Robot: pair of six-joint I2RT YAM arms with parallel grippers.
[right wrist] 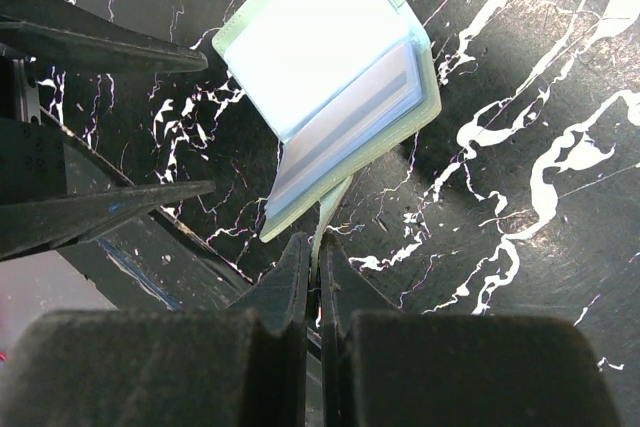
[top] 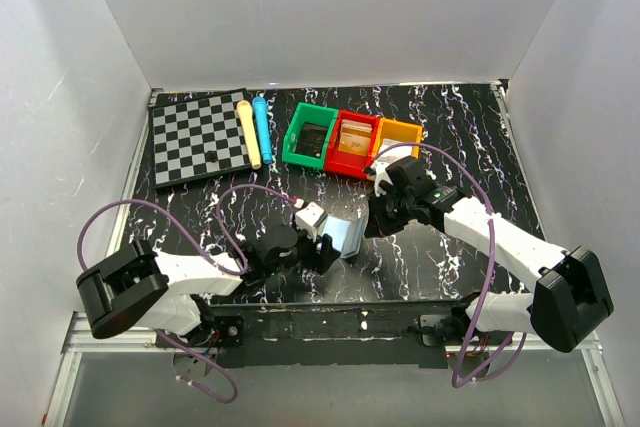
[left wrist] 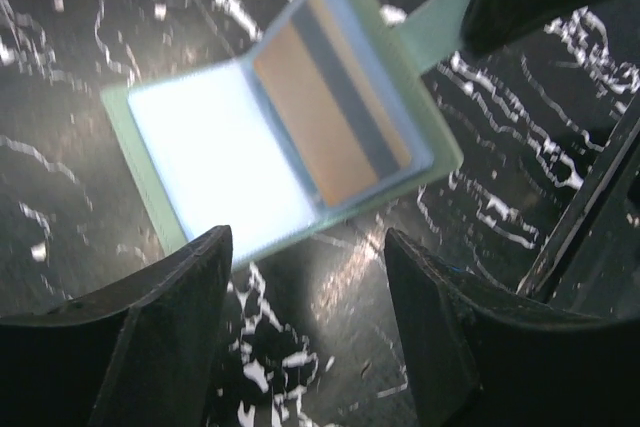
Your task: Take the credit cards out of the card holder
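The open card holder (left wrist: 218, 147), pale green-grey with clear sleeves, shows white cards on one side and tan or blue-striped cards (left wrist: 330, 87) on the other in the left wrist view. My right gripper is shut on the holder's green strap, holding it tilted above the table. My left gripper is part open beside the holder, empty between its fingers; in the right wrist view its two fingers lie at the left of the holder.
Green (top: 310, 137), red (top: 352, 144) and orange (top: 398, 135) bins stand at the back. A checkered board (top: 200, 137) with two rods lies back left. The dark marbled table (top: 460, 137) is clear at the right.
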